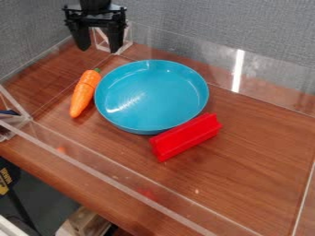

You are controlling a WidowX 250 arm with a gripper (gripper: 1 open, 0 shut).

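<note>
My black gripper (99, 39) hangs at the upper left, above the back left of the wooden table, with its two fingers apart and nothing visible between them. Below it an orange carrot (85, 92) lies on the table, just left of a blue plate (153, 96). A red block (185, 136) lies at the lower right of the plate.
Clear low panels edge the wooden table (246, 175). The right part of the table is free. A grey padded wall stands behind. Some small unclear items sit outside the left edge.
</note>
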